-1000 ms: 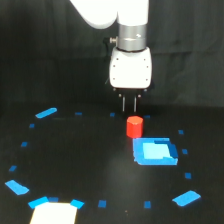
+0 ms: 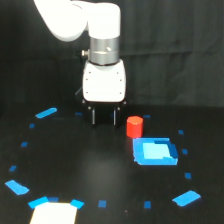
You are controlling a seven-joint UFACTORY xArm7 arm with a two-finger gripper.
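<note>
A small red block (image 2: 134,127) stands on the black table, just behind the blue tray. The blue tray (image 2: 140,159) has a pale inside and lies right of the middle. My gripper (image 2: 104,118) hangs to the left of the red block, pointing down. Its two dark fingers stand apart, and nothing shows between them. A gap separates the right finger from the block. How high the fingertips are above the table is hard to judge.
Blue tape strips (image 2: 46,113) and small blue squares mark the table. A pale object (image 2: 53,214) is cut off at the bottom left edge. The table's middle and left are clear.
My gripper has moved left and lower, away from above the red block. Its fingers look farther apart than before. The red block and the tray have stayed in place.
</note>
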